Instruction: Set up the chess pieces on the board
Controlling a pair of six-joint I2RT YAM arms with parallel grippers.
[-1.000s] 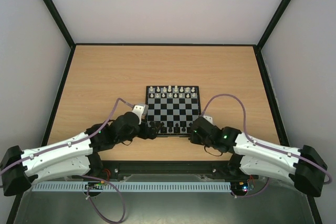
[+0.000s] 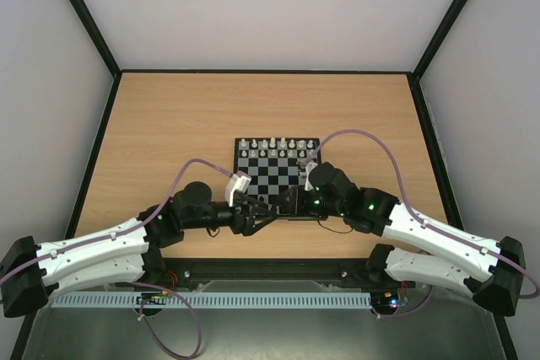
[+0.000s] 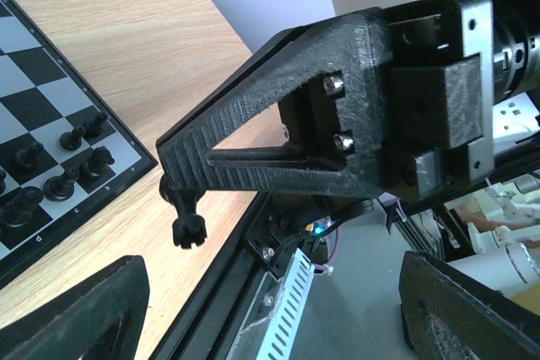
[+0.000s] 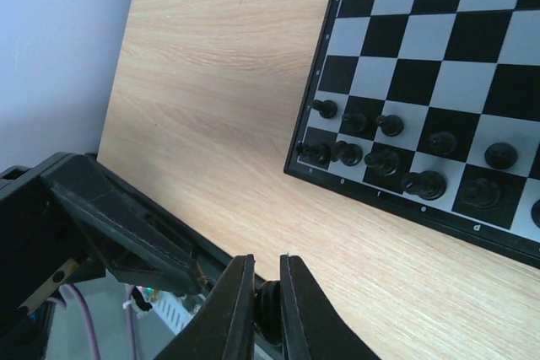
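The chessboard [image 2: 270, 181] lies mid-table, with two rows of white pieces [image 2: 278, 147] along its far side. Black pieces [image 4: 423, 184] stand on the two near rows, partly hidden from above by the arms. My right gripper is shut on a black piece, whose other end [image 3: 188, 223] hangs below the fingertips in the left wrist view. My left gripper stands open around the space beneath that piece, its fingers [image 3: 84, 319] apart and touching nothing. Both grippers are in the air near the board's front edge.
Bare wooden table [image 2: 169, 124] surrounds the board on all sides. The two grippers are very close together in front. Beyond the table's front edge runs a dark frame bar [image 2: 270, 269] with a perforated metal strip [image 2: 211, 300].
Both grippers have come together near the board's front edge, the right one moving left and the left one right. The arms now cover more of the near black rows.
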